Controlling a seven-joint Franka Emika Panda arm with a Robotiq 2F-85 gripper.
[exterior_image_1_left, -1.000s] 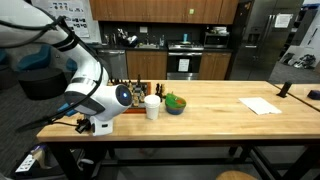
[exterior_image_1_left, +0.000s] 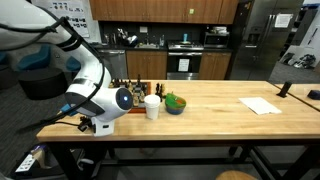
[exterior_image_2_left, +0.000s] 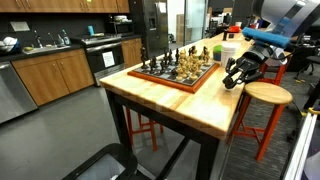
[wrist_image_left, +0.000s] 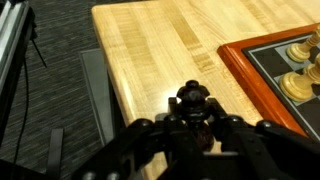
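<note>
A dark, round-topped chess piece (wrist_image_left: 193, 94) stands up between the fingers in the wrist view; my gripper is shut on it, and the black fingers hide its lower part. In exterior view 2 the gripper (exterior_image_2_left: 232, 82) is low over the table, near its edge and to the right of the chessboard (exterior_image_2_left: 165, 83). From exterior view 1, the gripper (exterior_image_1_left: 84, 125) appears at the table's left end, small and partly covered by the arm. Whether the piece's base touches the wood cannot be made out.
Light and dark pieces crowd the red-framed board. A white cup (exterior_image_1_left: 152, 106) and a green bowl with things in it (exterior_image_1_left: 175, 103) stand to the right in exterior view 1. Bare wooden tabletop (exterior_image_1_left: 225, 110) stretches beyond them, with white paper (exterior_image_1_left: 259, 105) on it.
</note>
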